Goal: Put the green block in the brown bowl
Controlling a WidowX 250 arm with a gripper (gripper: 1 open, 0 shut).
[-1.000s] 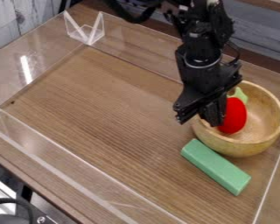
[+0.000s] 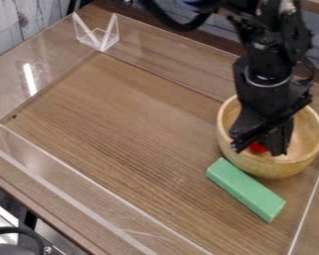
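Observation:
The green block (image 2: 246, 190) lies flat on the table, slanting along the near left side of the brown bowl (image 2: 230, 152). My gripper (image 2: 245, 144) is over the bowl, pointing down, with its fingers open and the block outside them. The arm covers much of the bowl's far side. A bit of a red object (image 2: 259, 148) inside the bowl shows past the gripper.
A clear plastic V-shaped piece (image 2: 97, 32) stands at the far left, near the table's back edge. Bare wooden table (image 2: 123, 110) fills the middle and left. Black cables hang by the lower left corner.
The gripper has moved right, from the bowl's left rim to over its inside, and now covers most of the red object. The green block and the bowl have stayed in place.

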